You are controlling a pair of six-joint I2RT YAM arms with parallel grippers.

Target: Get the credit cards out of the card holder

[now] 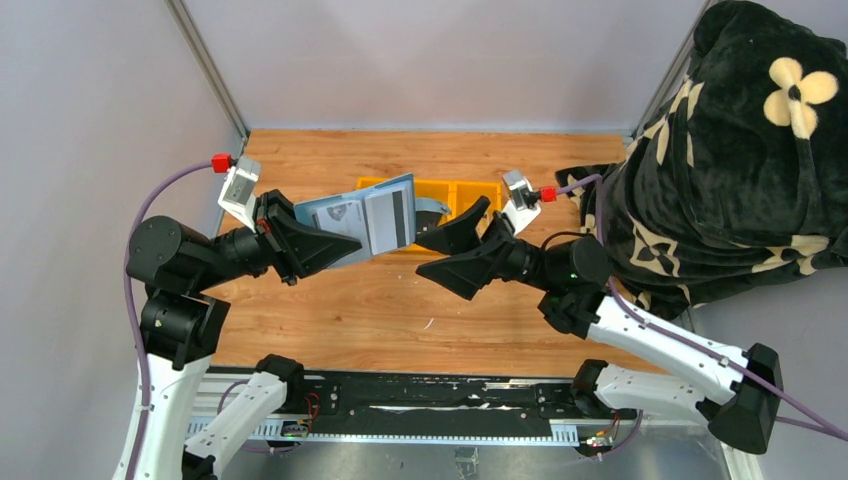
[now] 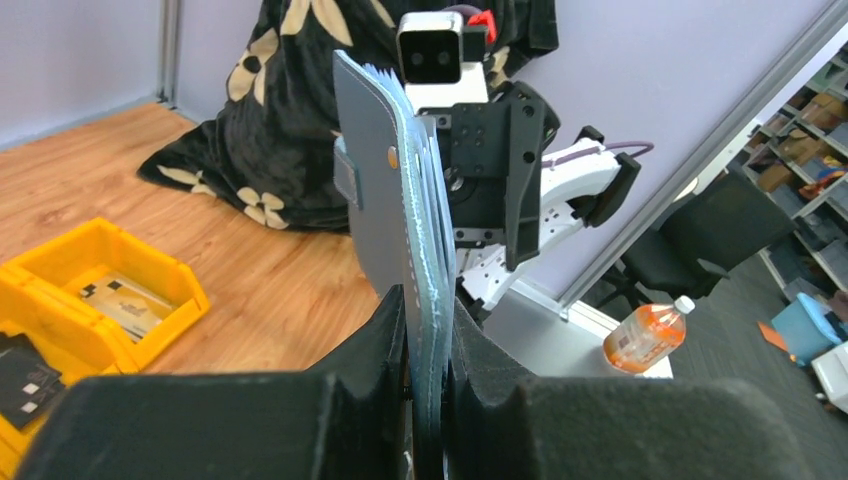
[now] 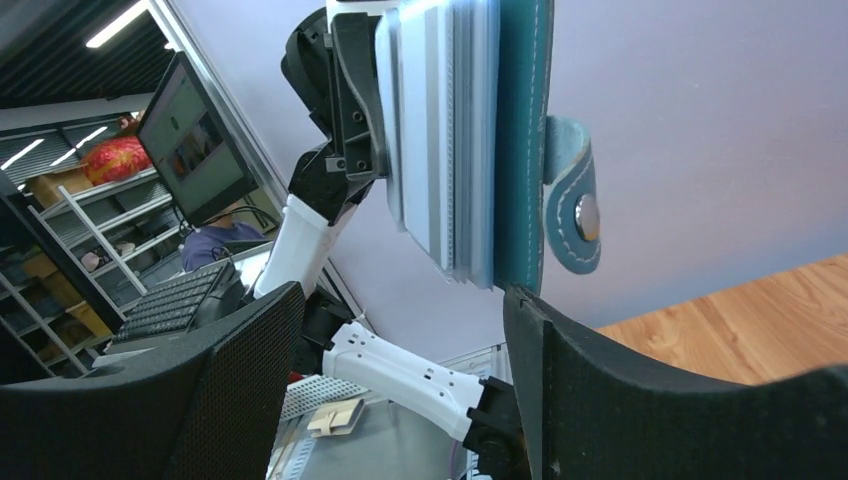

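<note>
A blue card holder (image 1: 385,215) with card sleeves fanned open and cards showing is held up above the table by my left gripper (image 1: 310,255), shut on it; in the left wrist view it stands edge-on between the fingers. In the right wrist view the holder's sleeve stack (image 3: 445,140) and snap strap (image 3: 572,200) fill the upper middle. My right gripper (image 1: 447,250) is open, just right of the holder, with nothing between its fingers.
A yellow divided tray (image 2: 170,325) with dark and light items sits behind on the wooden table (image 1: 450,320). A dark flowered cloth (image 1: 740,170) fills the right side. The table's front middle is clear.
</note>
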